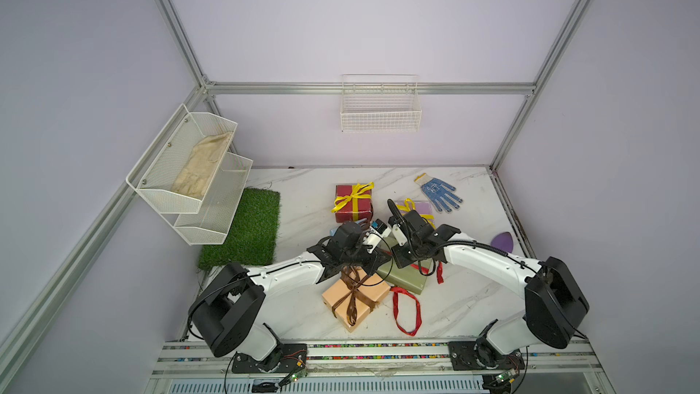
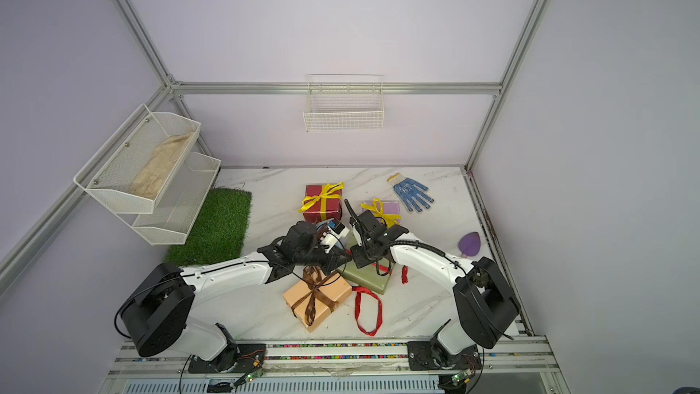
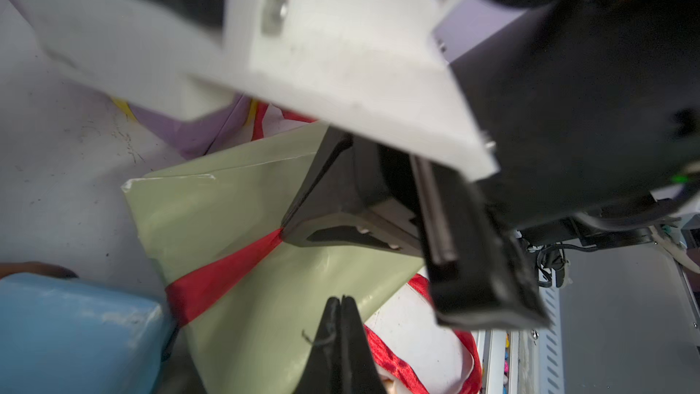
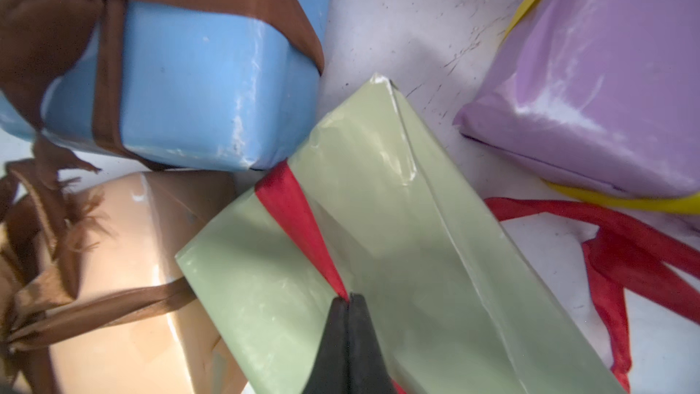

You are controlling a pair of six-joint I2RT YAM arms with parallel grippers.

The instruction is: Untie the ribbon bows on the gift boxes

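Across the green box point(image 4: 444, 277) runs a flat red ribbon point(image 4: 295, 222). My right gripper is shut on this ribbon, above the box top; the band rises to its fingertips. Close beside it, my left gripper points at the green box with its fingers together and nothing visible between them. Loose red ribbon lies off two sides of the box: a loop point(image 1: 397, 313) on the table in front and a tail point(image 1: 439, 273) on the right. Both arms partly cover the green box in the top views.
Crowding the green box are a blue box point(image 4: 197, 87) and a peach box point(image 1: 335, 299) with brown ribbons, and a purple box point(image 4: 605, 95) with yellow. Behind stands a dark red box point(image 1: 342, 208) with a yellow bow. The right of the table is mostly clear.
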